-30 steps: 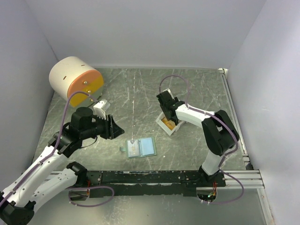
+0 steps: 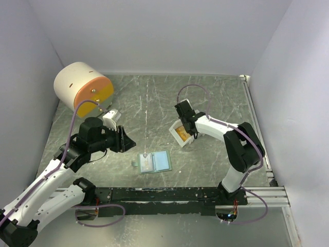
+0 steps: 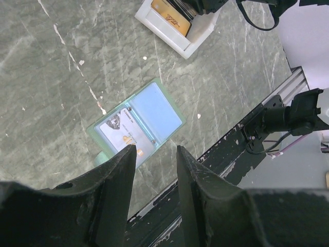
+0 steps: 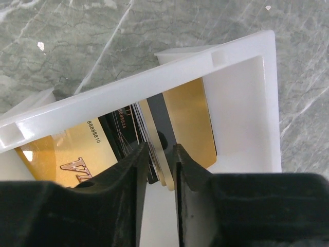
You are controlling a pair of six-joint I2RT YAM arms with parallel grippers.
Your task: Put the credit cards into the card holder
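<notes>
The card holder (image 3: pixel 152 96) lies unfolded on the table, a pale blue panel on one side and a whitish card (image 3: pixel 123 131) under the clear panel of the other. A white tray (image 3: pixel 172 41) beyond it holds gold cards (image 3: pixel 171 15) and black ones. In the right wrist view, several thin cards (image 4: pixel 154 141) stand close together on edge beside a flat gold card (image 4: pixel 187 123). My right gripper is over them, its fingers slightly apart; card ends show in the gap, contact unclear. My left gripper is open and empty, left of the holder.
At the back left lies a white cylinder (image 2: pixel 73 81) with an orange and yellow end. A small white object (image 2: pixel 113 115) is beside my left arm. The table's (image 2: pixel 146 98) middle and back are otherwise clear.
The tray has turned a little and shifted slightly left since about a second ago. My right gripper has moved a little to the right. The left arm and card holder have stayed still.
</notes>
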